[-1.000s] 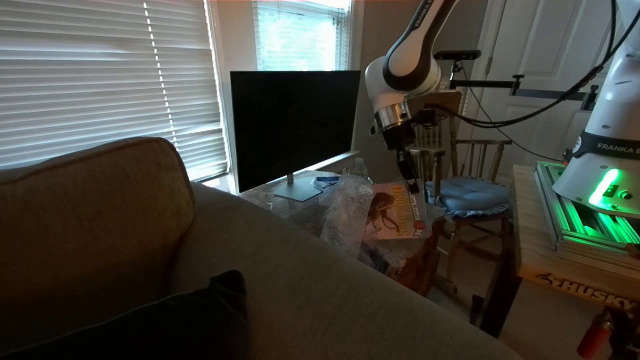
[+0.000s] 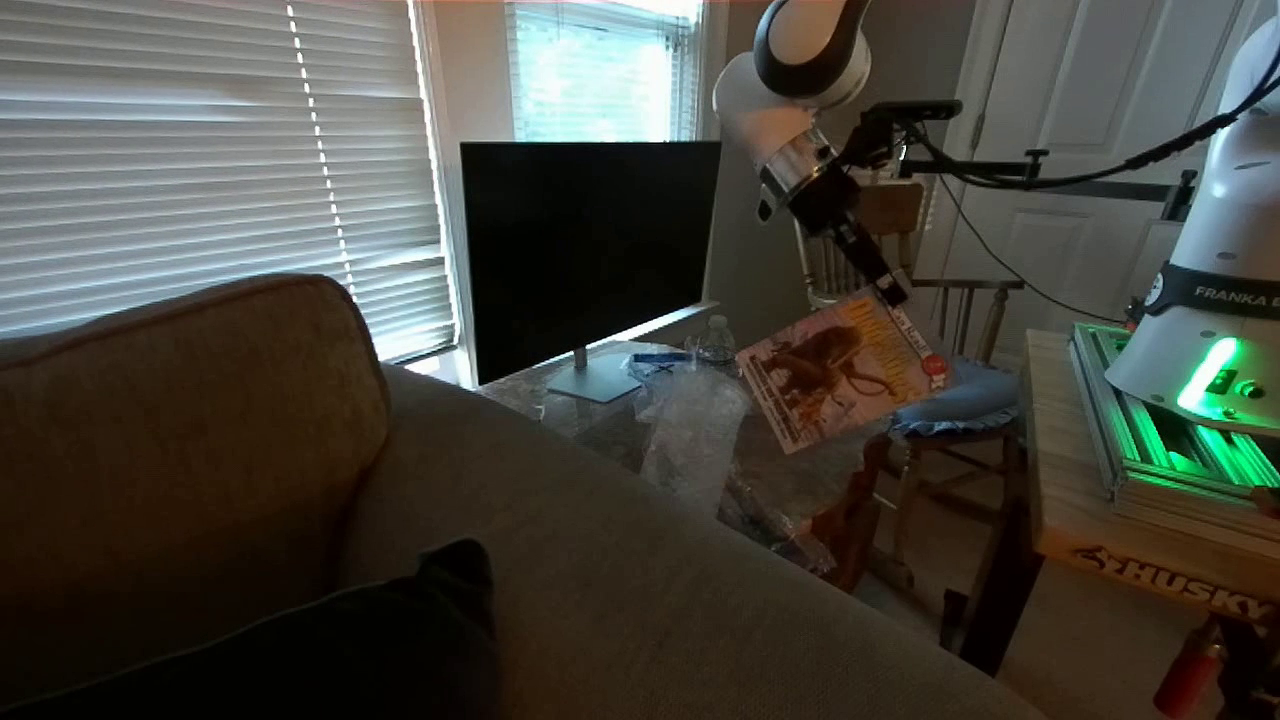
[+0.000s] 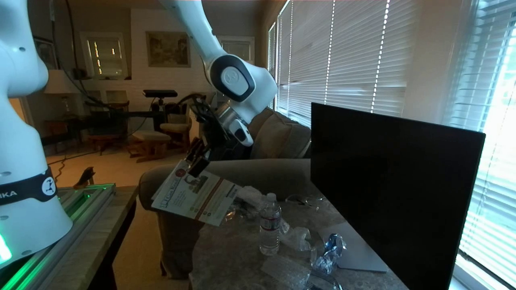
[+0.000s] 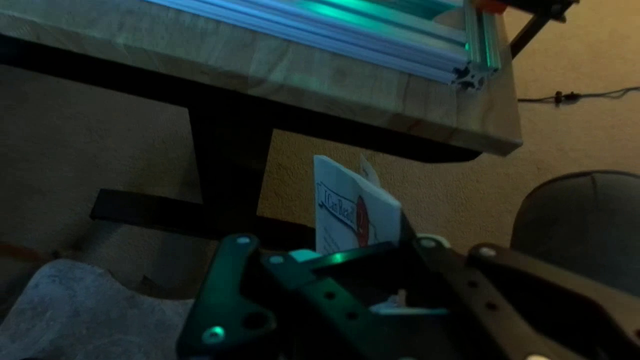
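Note:
A thin picture book (image 2: 837, 370) hangs tilted in the air, its edge pinched in my gripper (image 2: 895, 292). Exterior view 1 faces the orange cover with a brown animal on it. The white back of the book (image 3: 196, 193) shows in exterior view 2, below the gripper (image 3: 197, 166), and its pages splay slightly at the left. In the wrist view a corner of the book (image 4: 354, 210) with "I Can Read" lettering sticks up past the dark fingers, which hide the rest. The fingers are closed on the book's thin edge.
Below the book is a stone-topped table (image 3: 217, 251) with a water bottle (image 3: 269, 227), crumpled plastic wrap (image 2: 696, 432) and a large monitor (image 2: 588, 252). A sofa (image 2: 576, 528) borders it. The robot's wooden bench (image 2: 1080, 480) and a cushioned chair (image 2: 960, 390) stand nearby.
The book has risen off the table with my gripper, moving up and to the right in exterior view 1. Gripper and book are now more tilted.

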